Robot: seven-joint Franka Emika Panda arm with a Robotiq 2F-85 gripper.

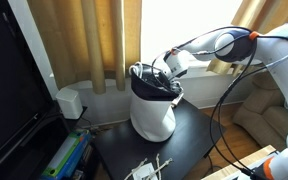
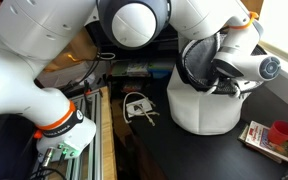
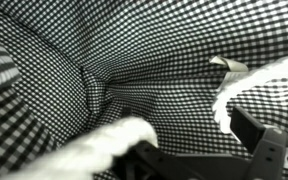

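A white basket with a dark checkered lining stands upright on the black table. My arm reaches over its rim, and my gripper is down at the lining, mostly hidden in both exterior views. The wrist view shows the black-and-white checkered cloth filling the background, gathered into folds. Two dark fingers stand apart at the lower right, with only cloth visible behind the gap. White rope runs beside the right finger; another blurred white length crosses at the lower left. A small pale tag shows on the lining.
A red cup stands on a book or box beside the basket. White cable and a small pale item lie on the other side. My arm's base and lower links occupy the left in exterior view 2. The black table's front is clear in exterior view 2.
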